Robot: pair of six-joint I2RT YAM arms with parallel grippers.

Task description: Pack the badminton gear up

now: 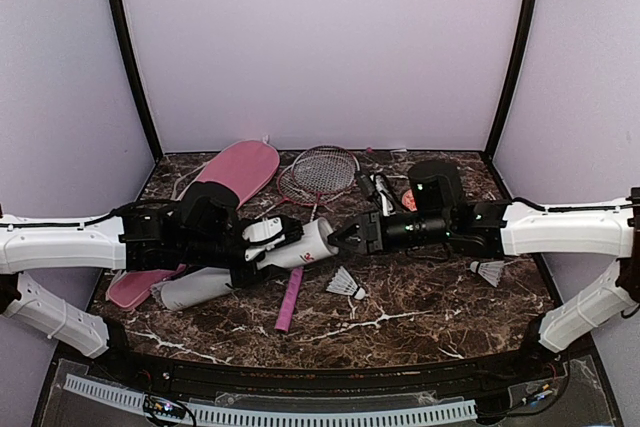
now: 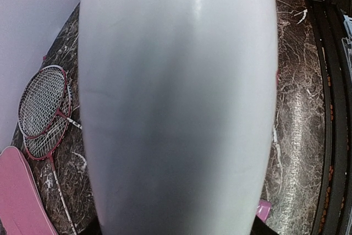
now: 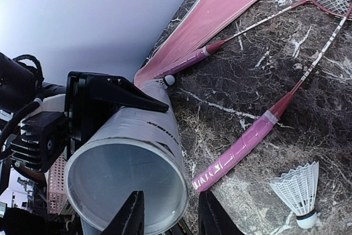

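Observation:
My left gripper is shut around the side of a white tube, whose open mouth faces right and shows clearly in the right wrist view. My right gripper stands at that mouth, its black fingers apart with the rim between or behind them; nothing else shows there. A white cylinder shows left of the left gripper; the gripper hides whether it is the same tube. One shuttlecock lies at the table's middle and another at the right. Two rackets overlap at the back.
A long pink case lies along the left side. The pink racket handle lies below the tube. A shuttlecock head shows by the tube's far end. Bare marble tabletop lies in the front right.

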